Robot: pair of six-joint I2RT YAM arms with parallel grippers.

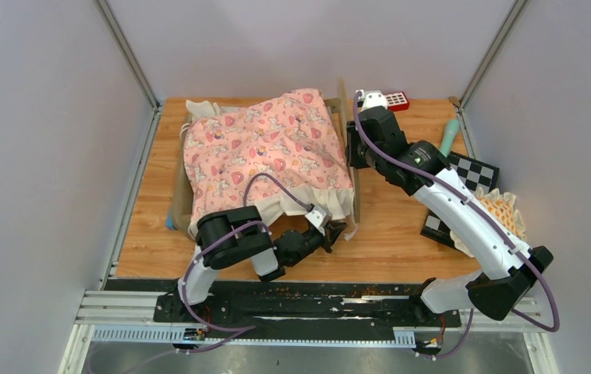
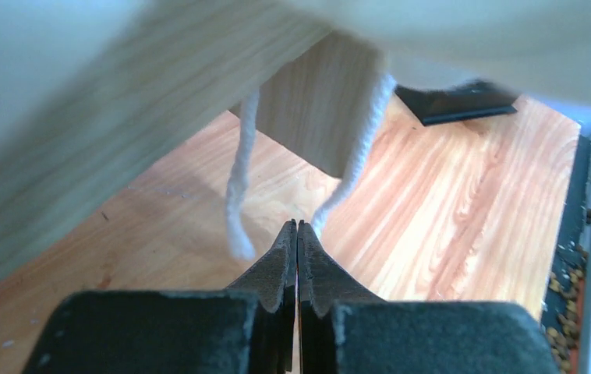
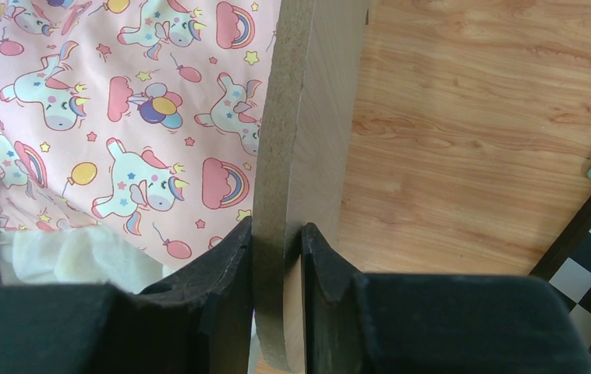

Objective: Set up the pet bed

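The pet bed's pink unicorn fabric (image 1: 265, 148) lies across a wooden frame, a cream skirt hanging over its front edge. Below the front right corner, my left gripper is shut with nothing between its fingers. Two strands of white tie cord (image 2: 239, 175) dangle from the bed, one at the left and one just behind the fingertips; both are outside the fingers. A frame leg (image 2: 316, 109) stands behind them. At the bed's right side, my right gripper is shut on the upright wooden side panel (image 3: 320, 132).
On the right lie a black-and-white checkered board (image 1: 472, 173), an orange ruffled cushion (image 1: 503, 209) and a mint-green stick (image 1: 449, 135). A red box (image 1: 397, 101) sits at the back. Bare tabletop (image 1: 390, 241) shows in front of the right arm.
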